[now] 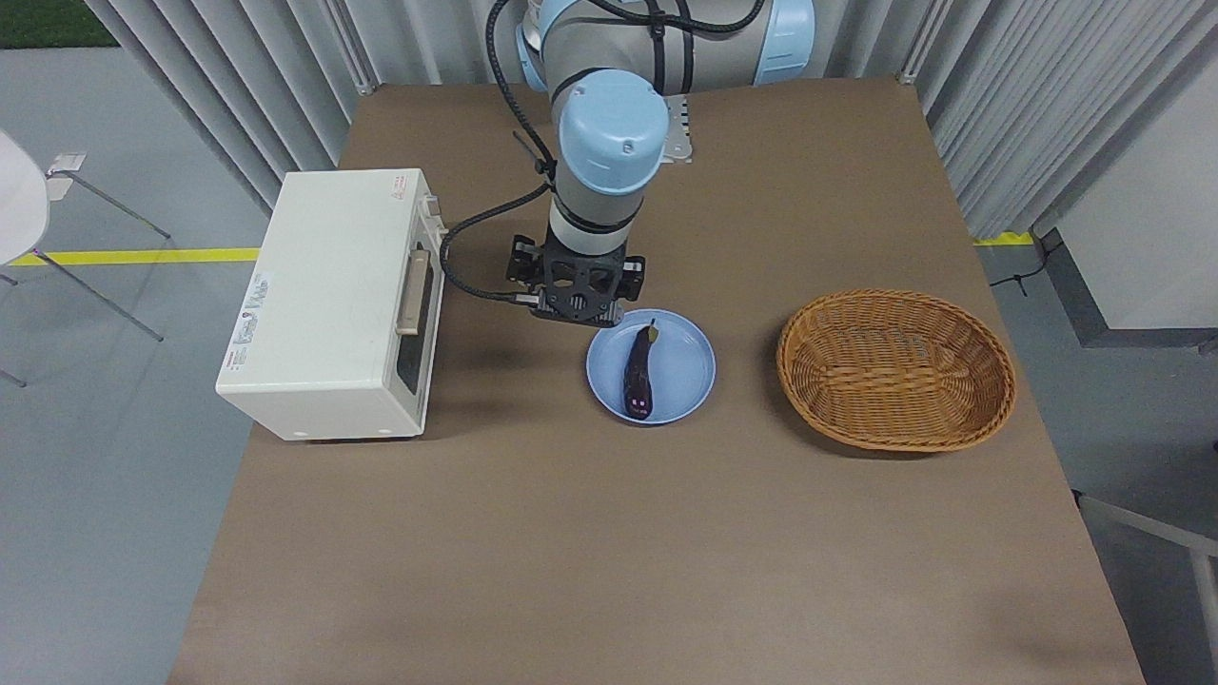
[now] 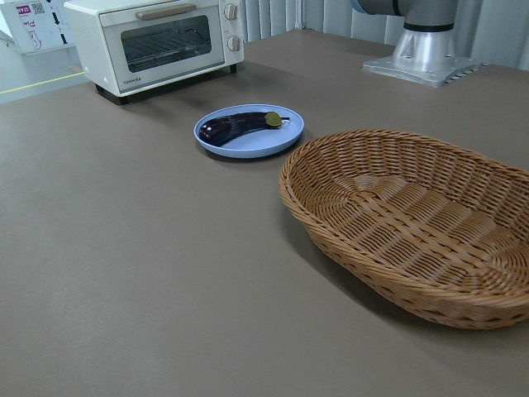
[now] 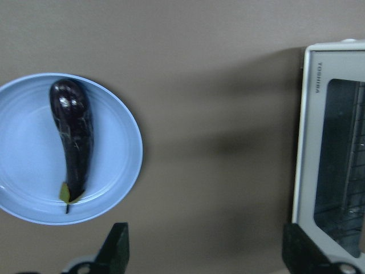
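A dark eggplant lies on a blue plate in the middle of the brown table, also seen in the left camera view as a glossy eggplant. My gripper hangs above and just behind the plate. In the wrist view the gripper has its two fingers wide apart at the bottom, open, with nothing between them; the eggplant is off to the upper left, stem pointing down.
A white Toshiba toaster oven with its door closed stands left of the plate. An empty wicker basket sits to the right. The front half of the table is clear.
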